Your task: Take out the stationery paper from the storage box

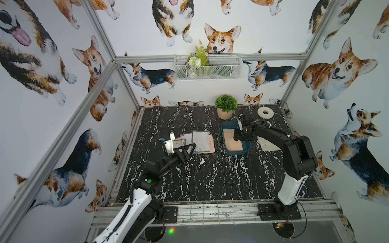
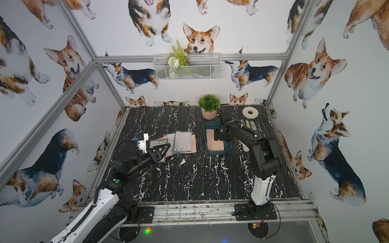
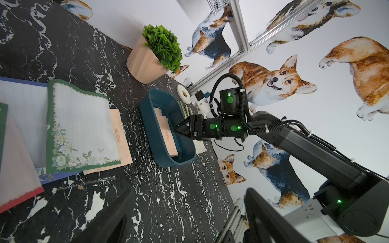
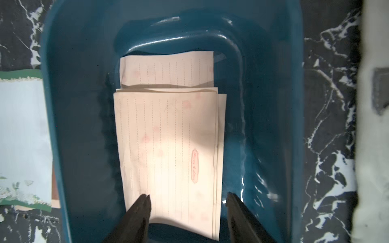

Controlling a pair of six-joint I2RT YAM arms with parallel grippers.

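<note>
A dark teal box (image 4: 275, 117) holds beige lined stationery paper (image 4: 166, 158). My right gripper is down at the box over the paper, fingers apart, nothing visibly between them. Several sheets with green, red and blue borders (image 3: 83, 129) lie on the table left of the box. My left gripper (image 1: 189, 149) hangs over the front of these sheets, its fingers apart and empty.
A potted plant (image 1: 225, 103) stands behind the box, a white tape roll (image 1: 265, 109) at the back right. Pale flat items (image 1: 267, 146) lie right of the box. The front of the table is clear.
</note>
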